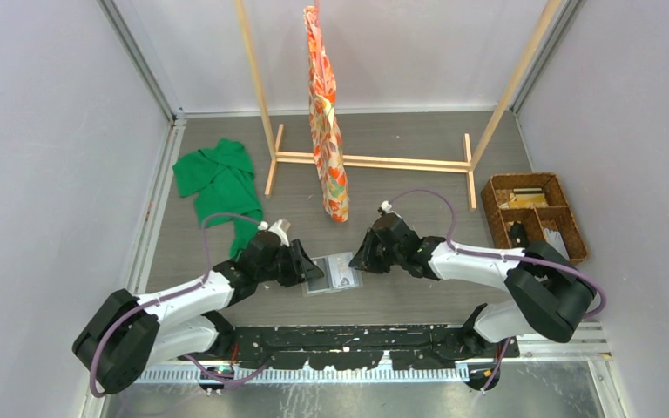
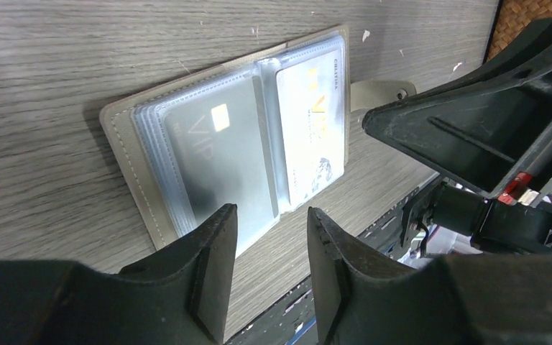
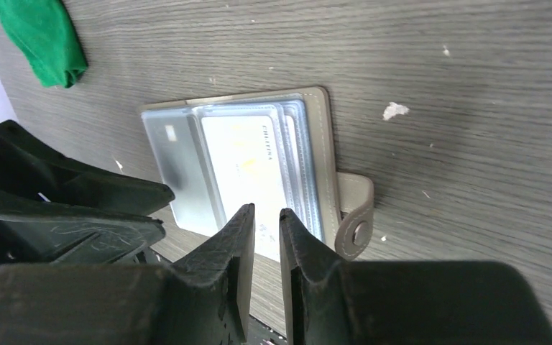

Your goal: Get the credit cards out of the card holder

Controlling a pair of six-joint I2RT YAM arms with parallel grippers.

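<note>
The card holder (image 1: 331, 285) lies opened flat on the table, beige-edged with clear plastic sleeves. In the left wrist view, a grey card marked VIP (image 2: 215, 154) sits in one half's sleeve and a white card (image 2: 310, 122) in the other half's. My left gripper is over the holder's lower edge near the fold, fingers apart and empty. My right gripper hovers at the white card's side of the holder, its fingers parted by a narrow gap with nothing between. The holder's strap with snap (image 3: 357, 215) sticks out beside it.
Green cloth (image 1: 222, 187) lies at the left. A wooden frame (image 1: 383, 163) with a patterned cloth (image 1: 327, 122) hanging stands behind. At right is a wicker box (image 1: 531, 213) with compartments. Table around the holder is free.
</note>
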